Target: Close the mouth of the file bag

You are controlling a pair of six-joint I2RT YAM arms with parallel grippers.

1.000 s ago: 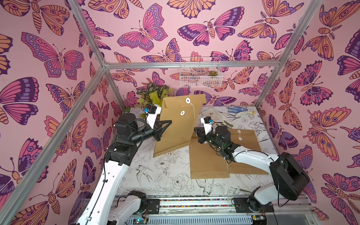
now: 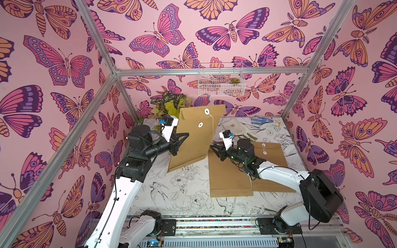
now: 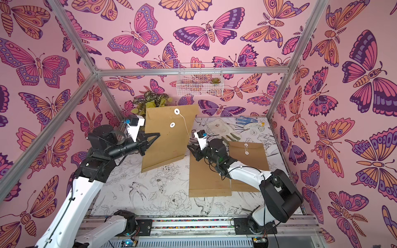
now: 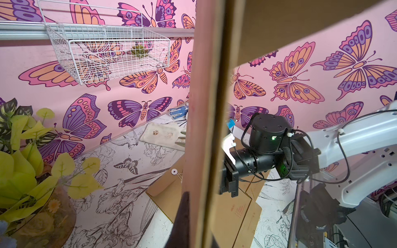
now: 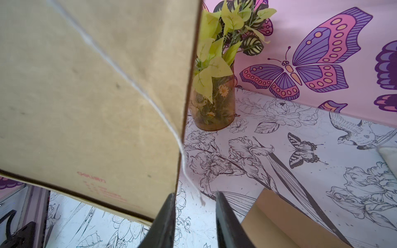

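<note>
A kraft file bag (image 2: 190, 144) is raised upright, with two white button discs (image 2: 206, 111) and a thin string (image 5: 140, 91) hanging down its face. My left gripper (image 2: 182, 138) holds it at its left side, shut on the bag, whose edge fills the middle of the left wrist view. My right gripper is beside the bag's lower right edge, part open, its blurred fingertips either side of the string's free end or just below it; whether they touch it I cannot tell.
Other kraft bags (image 2: 268, 165) lie flat on the right. A leafy plant (image 5: 213, 74) stands behind the raised bag; gloves (image 2: 260, 121) and a pale cloth lie at the back right. The table's front left is clear.
My right gripper has shifted slightly left and around the string's lower end since a second ago. The bag has moved very slightly; my left arm looks still.
</note>
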